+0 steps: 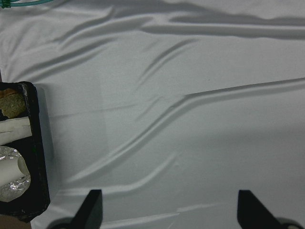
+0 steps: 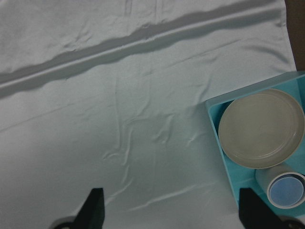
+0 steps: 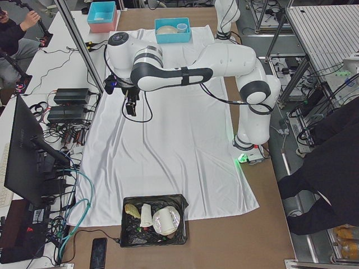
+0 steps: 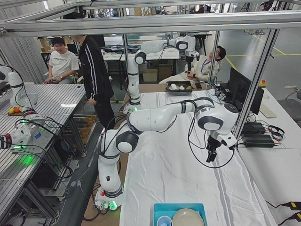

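A black bin (image 3: 129, 235) lined with dark plastic stands at one end of the white cloth (image 3: 168, 145), holding crumpled pale waste. A blue tub (image 4: 157, 212) at the other end holds a beige plate (image 2: 260, 126) and a cup (image 2: 283, 188) standing upright in the right wrist view. My left gripper hangs open over the cloth beside the bin, nothing between its fingers. My right gripper is open and empty over the cloth next to the blue tub.
The middle of the cloth is clear. A monitor (image 3: 28, 157), power boxes and cables crowd one side. A person in dark clothes (image 4: 94, 70) stands on the other side, by a metal table.
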